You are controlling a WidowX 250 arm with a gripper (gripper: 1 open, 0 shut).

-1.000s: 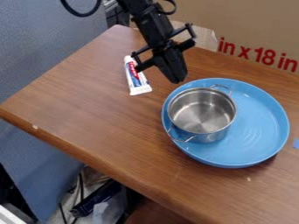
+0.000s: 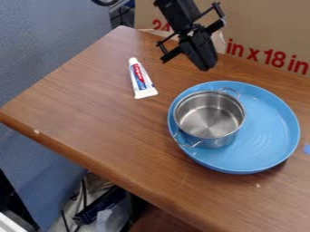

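Observation:
A black gripper (image 2: 194, 51) hangs at the top centre, above the back of the table and behind the pot; whether it is open or shut is hard to make out. A white toothpaste tube (image 2: 141, 79) lies on the wood left of and below it. A steel pot (image 2: 209, 120) stands on a blue plate (image 2: 270, 140) at the right of the table.
The wooden table (image 2: 97, 127) has free room across its left and front. A cardboard box (image 2: 266, 36) stands at the back right. A small blue piece lies at the right edge. Bags and dark items sit below the table at lower left.
The gripper has moved up and to the right, away from above the toothpaste tube. The tube, pot and plate have stayed in place.

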